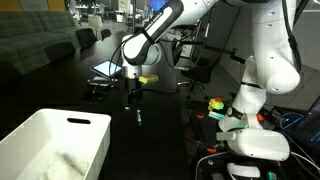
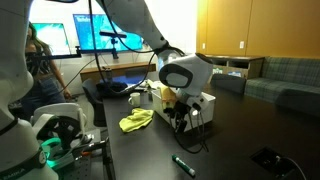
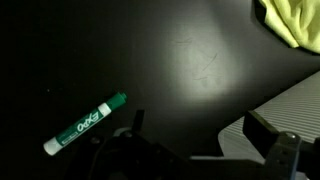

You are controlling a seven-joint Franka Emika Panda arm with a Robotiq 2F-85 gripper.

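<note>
A green-and-white marker [image 1: 140, 117] lies on the dark table, to the right of the white box [image 1: 97, 122]. Above the table and a little behind the marker in exterior view 1, my gripper [image 1: 133, 99] hangs pointing down. Its fingers are apart and empty. In exterior view 2 the marker [image 2: 184, 167] rests on the tabletop below and in front of the gripper [image 2: 188, 117]. The wrist view has the marker [image 3: 85, 124] at lower left, outside the gap between the fingers, with its green cap end towards the upper right.
A yellow cloth [image 2: 137, 119] lies on the table beside the white box [image 2: 161, 101]; the cloth [image 3: 297, 22] also shows at the wrist view's upper right. Colourful items [image 1: 216, 107] sit near the arm's base. Bare table surrounds the marker.
</note>
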